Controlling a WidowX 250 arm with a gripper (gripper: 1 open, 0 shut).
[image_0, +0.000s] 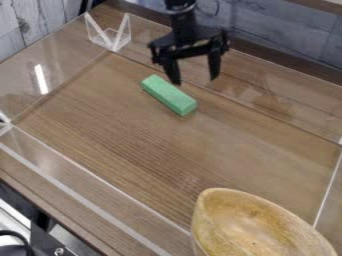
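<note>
A green block (170, 95) lies on the wooden table (120, 160), left of centre toward the back. My gripper (185, 66) hangs above and behind it, dark and slightly blurred, open and apart from the block, with nothing visible between its fingers.
A large yellow bowl (257, 225) sits at the front right. A clear, V-shaped plastic object (107, 35) is at the back left, and a white item is at the left edge. The middle and right of the table are otherwise clear.
</note>
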